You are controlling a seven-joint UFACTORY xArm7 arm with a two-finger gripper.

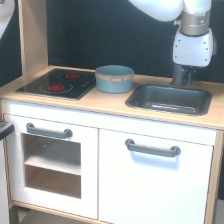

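Observation:
My white arm reaches in from the top right, and its gripper point(184, 74) hangs over the back edge of the dark sink point(170, 98). Its fingertips are small and dark against the dark wall, and cannot be told apart from the dark upright shape behind the sink, so whether the gripper is open or shut does not show. A blue-grey pot point(115, 82) stands upright on the wooden counter, left of the gripper and apart from it. The pot's inside is mostly hidden.
Left of the pot is a black stovetop point(58, 83) with red rings. Below are a cabinet door with a window point(52, 165) and a plain white door point(140, 180), both shut, with dark handles. A white shape cuts in at the upper left edge.

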